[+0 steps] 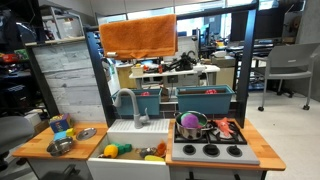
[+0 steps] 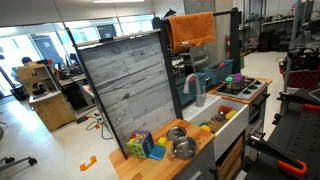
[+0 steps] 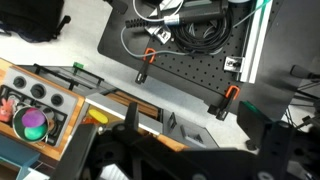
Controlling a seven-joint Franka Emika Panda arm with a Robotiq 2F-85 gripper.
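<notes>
My gripper stands open in the wrist view, its two dark fingers wide apart and nothing between them. Beneath it are a black perforated plate and floor, well to the right of the toy kitchen. A pot sits on the stove with a purple thing in it; a red item lies beside the pot. Inside the white sink are several toy foods, among them a yellow one. Metal bowls rest on the wooden counter. Neither exterior view clearly shows the gripper.
An orange towel hangs over the sink. Blue bins stand behind the stove. Coloured boxes occupy the counter's far end, near the grey panel. Coiled black cables and orange-handled clamps surround the perforated plate.
</notes>
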